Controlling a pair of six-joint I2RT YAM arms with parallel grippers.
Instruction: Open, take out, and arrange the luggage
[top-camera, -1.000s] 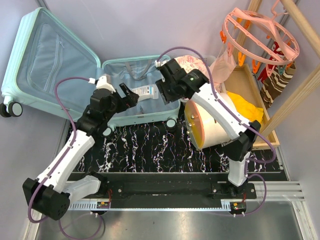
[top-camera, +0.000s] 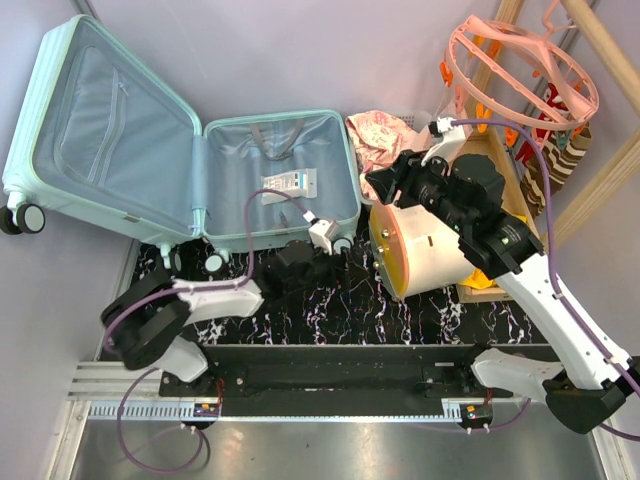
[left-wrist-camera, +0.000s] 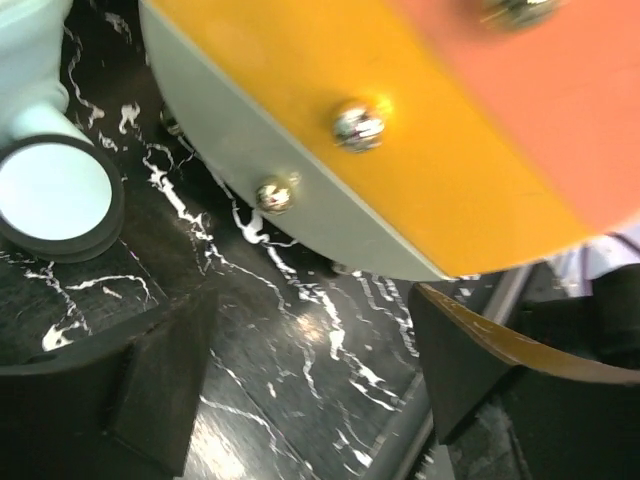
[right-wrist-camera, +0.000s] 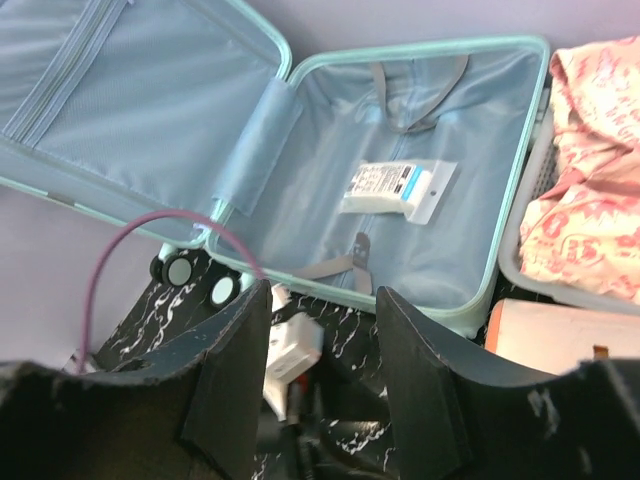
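The mint suitcase lies open at upper left, its lid (top-camera: 105, 130) tilted back and its base (top-camera: 255, 220) holding a white labelled packet (top-camera: 288, 182). My left gripper (top-camera: 335, 260) is low over the black marble floor, just in front of a cylindrical box with orange-pink end (left-wrist-camera: 470, 150) and metal knobs; its fingers stand apart, nothing between them. My right gripper (top-camera: 390, 180) is raised over the cylindrical box near pink floral clothing (top-camera: 372, 140) (right-wrist-camera: 590, 160), fingers open and empty, looking onto the suitcase.
At right stand a wooden tray (top-camera: 480, 150) with yellow cloth, a pink hanging rack (top-camera: 465, 40) with clips and a striped item, and wooden posts (top-camera: 590, 195). A suitcase wheel (left-wrist-camera: 52, 195) is left of the left gripper. Bare marble shows in front of the suitcase.
My left gripper has moved down and right, out of the suitcase area to the floor by the cylindrical box. My right gripper has moved right, away from above the suitcase.
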